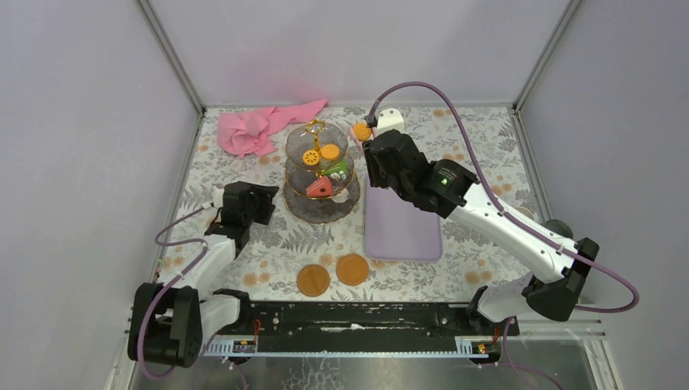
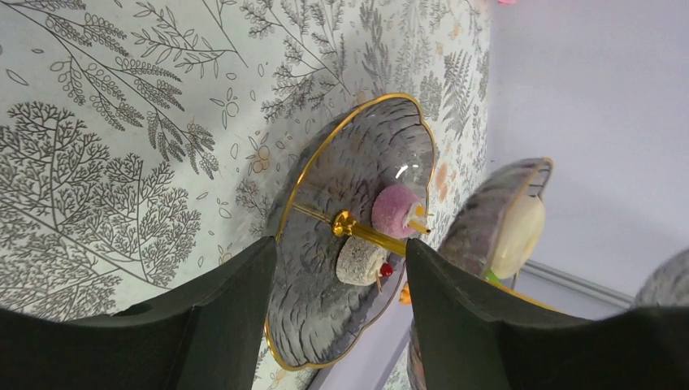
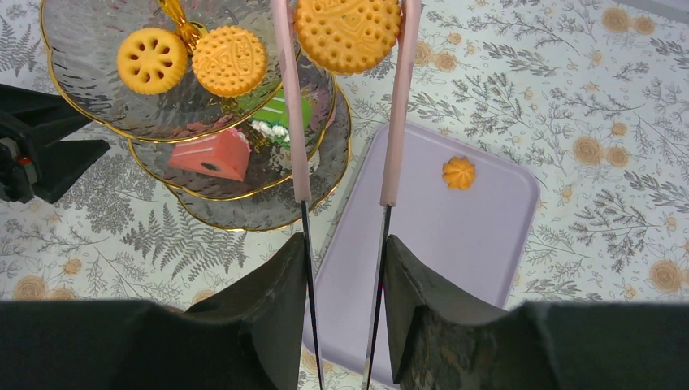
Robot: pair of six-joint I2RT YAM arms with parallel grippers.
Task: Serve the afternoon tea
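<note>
A three-tier glass stand (image 1: 321,207) holds a round biscuit (image 3: 151,61), another biscuit (image 3: 230,61), a pink cake slice (image 3: 207,154) and a green item (image 3: 286,115). Its bottom plate (image 2: 313,301) carries a pink cake (image 2: 394,211) and a white cake (image 2: 357,264). My left gripper is open, empty, left of the stand. My right gripper has pink tongs holding an orange biscuit (image 3: 348,32), up to the right of the top tier. A small orange piece (image 3: 458,172) lies on the lilac tray (image 1: 402,236).
A pink cloth (image 1: 248,134) lies at the back left. Two round wooden discs (image 1: 313,279) lie at the front. A dark round object and a pale round one are at the right, beside the right arm.
</note>
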